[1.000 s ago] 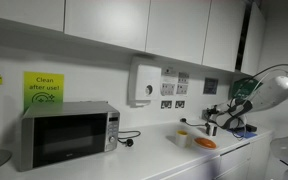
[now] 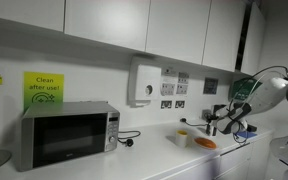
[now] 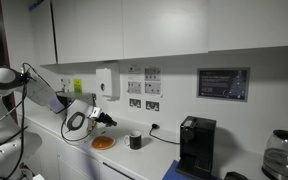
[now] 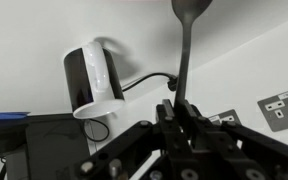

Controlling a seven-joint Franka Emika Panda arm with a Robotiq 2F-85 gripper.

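Note:
A dark spoon runs up from my gripper in the wrist view, its bowl at the top edge and its handle between the fingers. The gripper is shut on that handle. Left of the spoon, apart from it, is a black mug with a white handle and rim. In exterior view 2 the mug stands on the counter, right of an orange plate. The spoon is too small to make out clearly in the exterior views.
A pale cup stands left of the orange plate in exterior view 1, with a microwave farther left. A black coffee machine and a glass jug are at the right in exterior view 2. Wall sockets lie close to my gripper.
Over the last second the arm has shifted slightly and sits a little lower in exterior view 1. The cup, plate and microwave have stayed put.

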